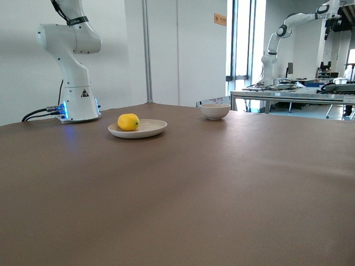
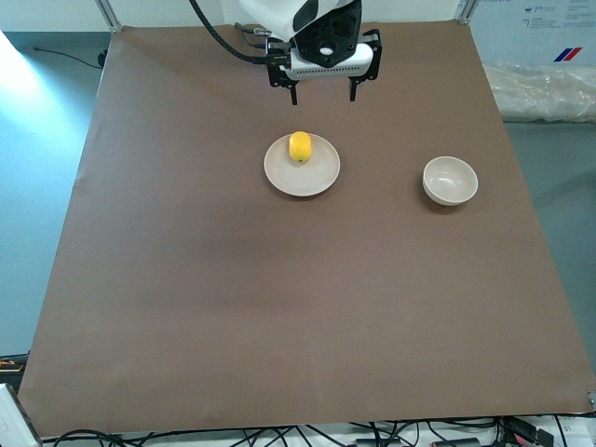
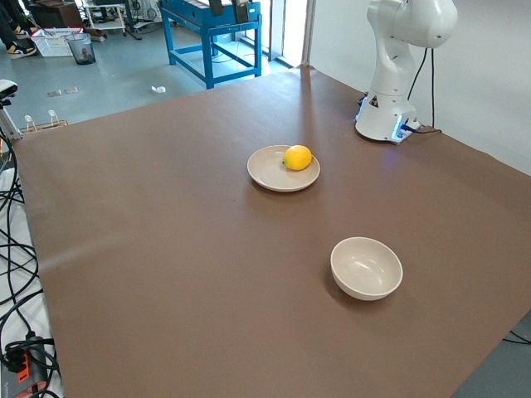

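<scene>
A yellow lemon (image 2: 300, 146) rests on a shallow cream plate (image 2: 302, 179); the same lemon (image 1: 128, 122) shows on the plate (image 1: 152, 128) in the top view, and the lemon (image 3: 297, 157) again in the right view. A white bowl (image 3: 366, 274) stands empty apart from the plate. My gripper (image 2: 323, 93) hangs at the far edge, above and behind the plate, its two black fingers wide apart with nothing between them, open.
The brown table (image 2: 298, 298) is otherwise clear. Cables (image 2: 112, 440) run along its near edge in the left view. The robot's base (image 3: 382, 120) stands at the table's edge by the white wall.
</scene>
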